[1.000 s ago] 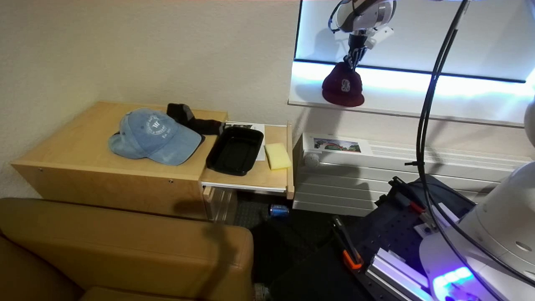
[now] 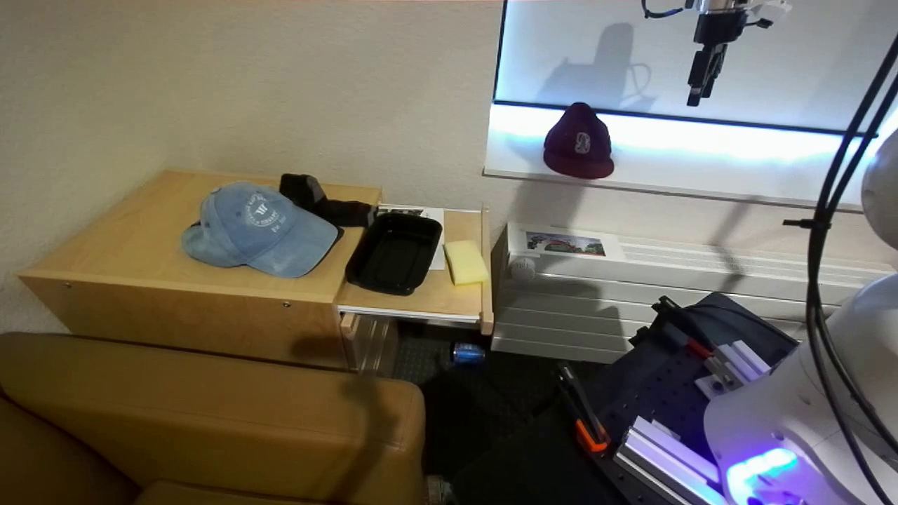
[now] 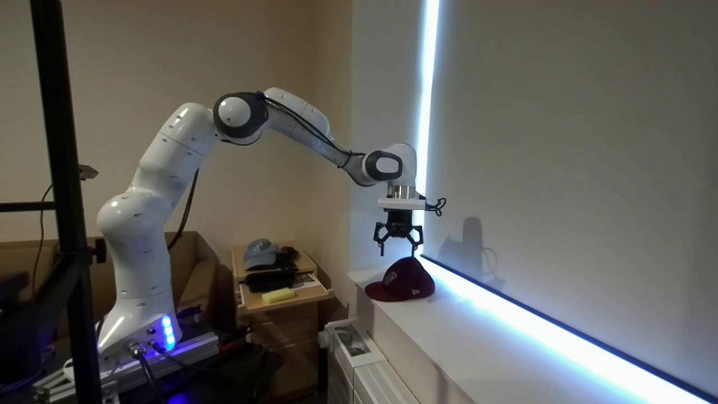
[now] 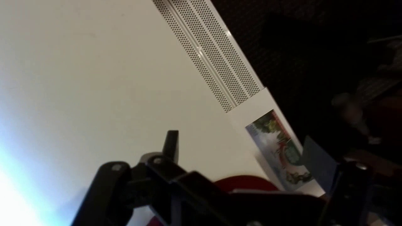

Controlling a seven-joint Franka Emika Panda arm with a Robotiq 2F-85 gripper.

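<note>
A maroon cap with a light emblem rests upright on the white windowsill, its brim towards the room. My gripper hangs pointing down, up and to the right of the cap in exterior view 1 and clear of it there. Exterior view 2 shows the gripper with fingers spread, lined up above the crown of the cap. Nothing is between the open fingers. From the wrist, the gripper spans bare sill, and part of the red cap shows behind the dark gripper linkage.
A blue cap and a dark cloth item lie on the wooden cabinet. Its pulled-out drawer top bears a black tray and a yellow sponge. The radiator runs below the sill. Right of the cap, the sill is clear.
My gripper has gone from the top of the maroon cap to the right and slightly up in exterior view 1. The cap stays on the sill, shifted very slightly. The arm's cables swung right.
</note>
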